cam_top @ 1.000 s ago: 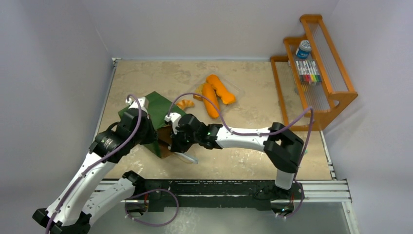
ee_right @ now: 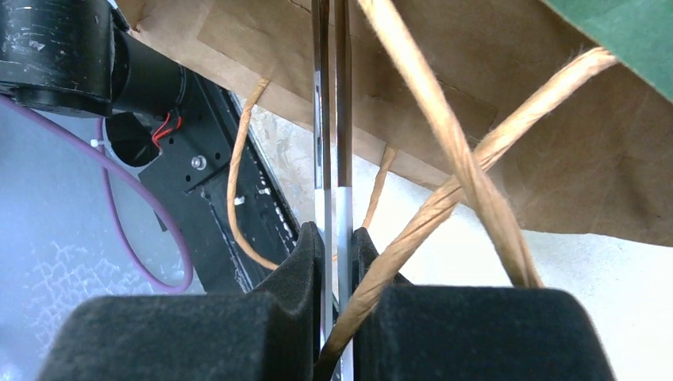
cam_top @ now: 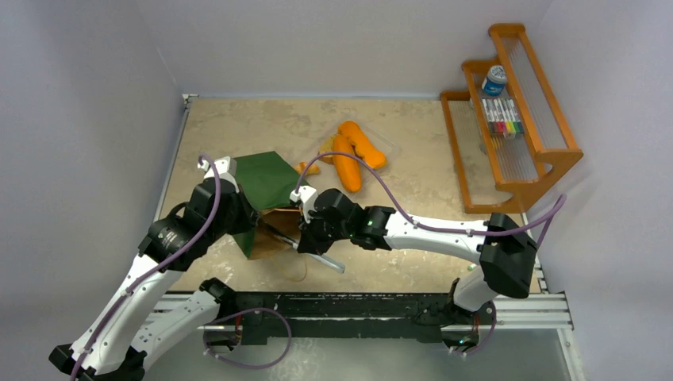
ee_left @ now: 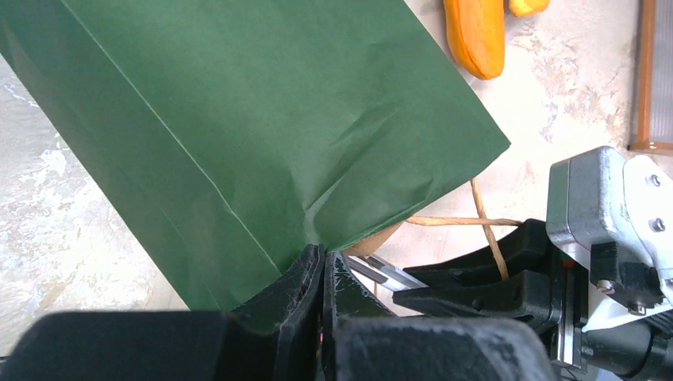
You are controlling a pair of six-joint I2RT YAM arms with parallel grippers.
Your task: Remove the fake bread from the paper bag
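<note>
The paper bag [cam_top: 266,175], green outside and brown inside [ee_right: 555,175], lies with its mouth toward my right gripper [cam_top: 305,238]. That gripper is shut on silver tongs [cam_top: 329,260], whose far ends reach into the bag; twisted handles [ee_right: 424,222] cross over them. My left gripper is shut at the bag's green top edge; what is between its fingertips is hard to tell. Orange fake breads [cam_top: 347,163] lie in a clear tray [cam_top: 385,147], with a small croissant-like piece [cam_top: 305,167] beside it. Any bread inside the bag is not visible.
A wooden shelf [cam_top: 468,202] with markers and a jar stands at the right. Grey walls border the back and sides. The table [cam_top: 421,270] is clear at front right and back left.
My right gripper has moved rightward with the tongs. The bag's top has shifted slightly right and more of its brown inside shows. The left arm moved slightly left.
</note>
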